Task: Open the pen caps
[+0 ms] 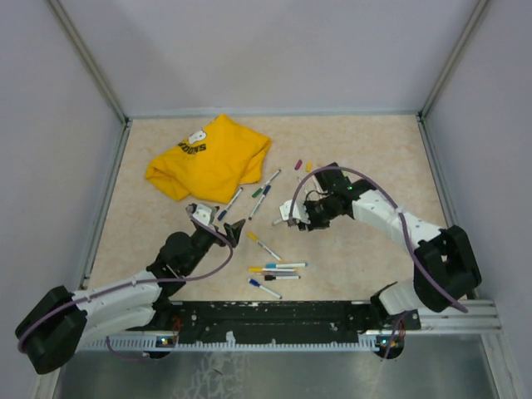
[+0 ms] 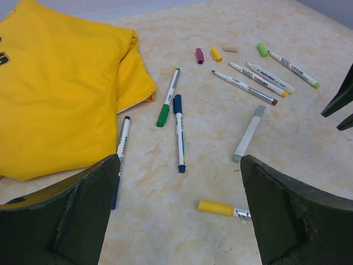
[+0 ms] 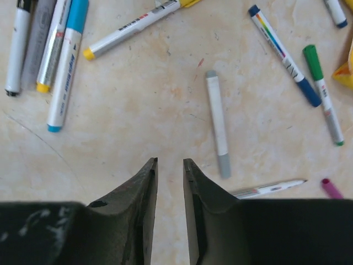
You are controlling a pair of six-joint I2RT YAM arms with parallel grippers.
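A grey-ended pen (image 2: pixel 251 132) lies by itself on the table, nothing touching it. My right gripper is part open above the tabletop to one side of that pen, its gap empty. Wide open, my left gripper (image 1: pixel 233 223) is low at the left, with a yellow-capped pen partly in view between its fingers. Capped pens near it are green (image 2: pixel 168 98), blue (image 2: pixel 180 132), dark blue (image 2: pixel 121 160) and yellow (image 2: pixel 223 210). Farther back lie uncapped pens: brown (image 2: pixel 244 86), yellow-ended (image 2: pixel 258 79), pale yellow (image 2: pixel 271 78) and green-ended (image 2: pixel 294 68).
Loose caps lie at the back: purple (image 2: pixel 199 56), yellow (image 2: pixel 216 54), tan (image 2: pixel 231 48) and green (image 2: pixel 262 49). A yellow cloth (image 1: pixel 212 158) covers the back left. Several more pens, one a light blue pen (image 3: pixel 67 66), are grouped at the front. The right side is mostly clear.
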